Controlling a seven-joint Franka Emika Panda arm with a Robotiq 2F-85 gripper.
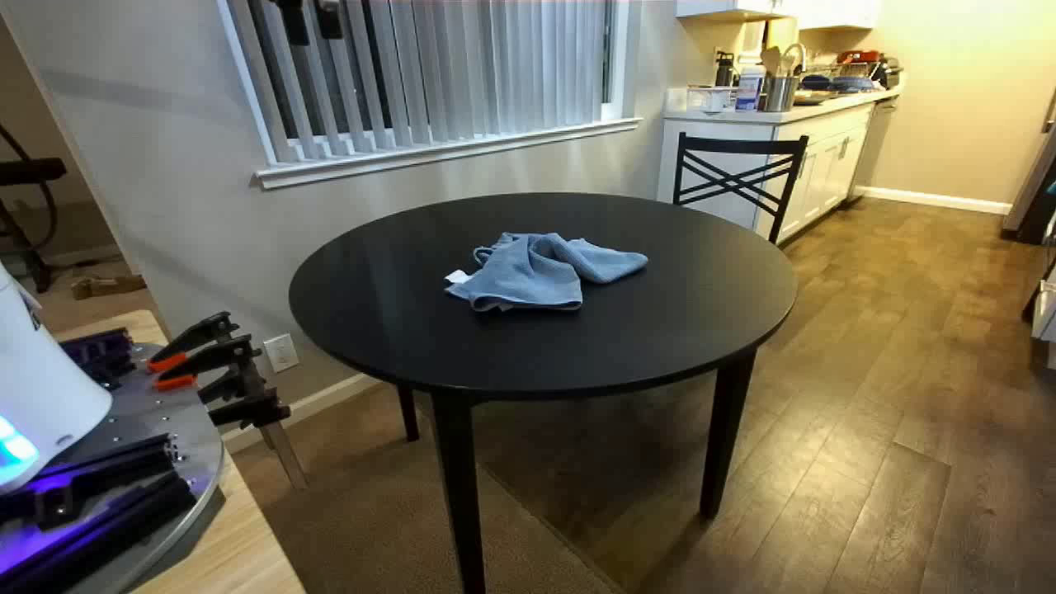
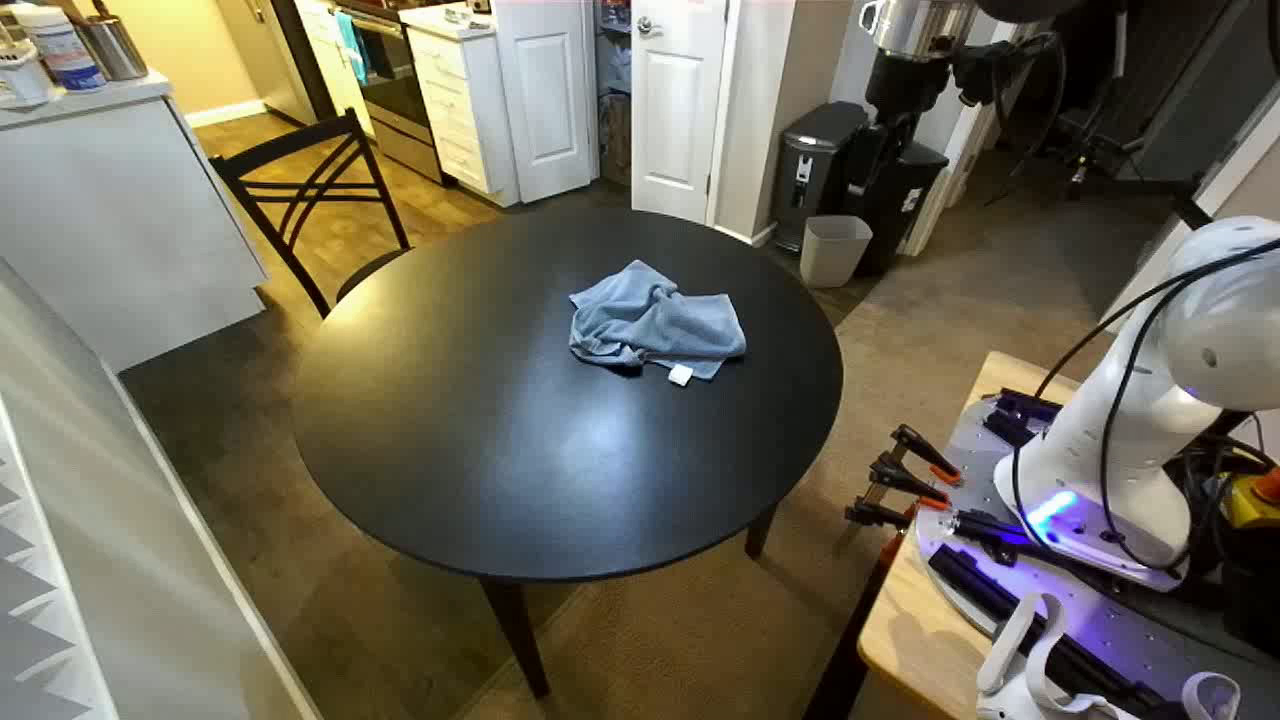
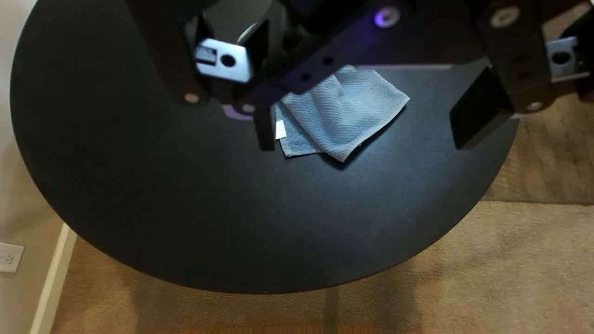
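A crumpled blue cloth with a small white tag lies on the round black table. From the other side, the same cloth shows loose folds and its tag towards the near edge. My gripper is open, its two dark fingers wide apart with nothing gripped between them. Seen past the fingers in the wrist view, the cloth rests on the tabletop below, its far part hidden by the gripper body. Only the gripper's tips show at the top of exterior view 1, well above the table.
Apart from the cloth, the tabletop is bare. A black chair stands close to its kitchen side. Clamps jut from the wooden stand that carries the arm's white base. Window blinds hang behind the table.
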